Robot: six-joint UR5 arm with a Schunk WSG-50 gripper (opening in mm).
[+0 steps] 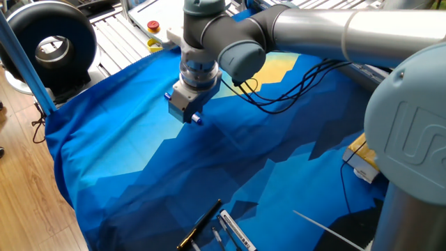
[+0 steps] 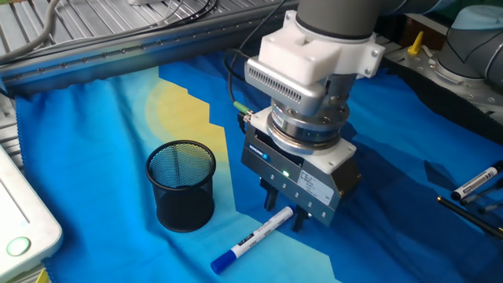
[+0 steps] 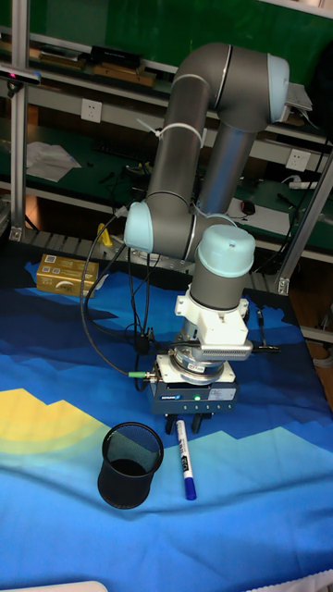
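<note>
A white marker with a blue cap [image 2: 250, 241] lies slantwise on the blue cloth, its cap turned away from my gripper [image 2: 284, 211]. The gripper points down over the other end, fingers spread apart and the marker's body reaching into the space between them; I see no grip on it. From the front, the marker [image 3: 186, 459] likewise runs up to the gripper [image 3: 181, 426]. In exterior view 1 the gripper body covers the marker's middle, with a blue marker end [image 1: 198, 120] showing beside it. A black mesh cup [image 2: 182, 196] stands upright to the left of the marker.
Several pens and a marker [image 1: 235, 230] lie at the cloth's near edge. A yellow box [image 3: 67, 275] sits at the back left. Cables [image 1: 286, 104] hang beside the wrist. A white case [image 2: 23, 224] borders the left side; the cloth's middle has the mesh cup and marker on it.
</note>
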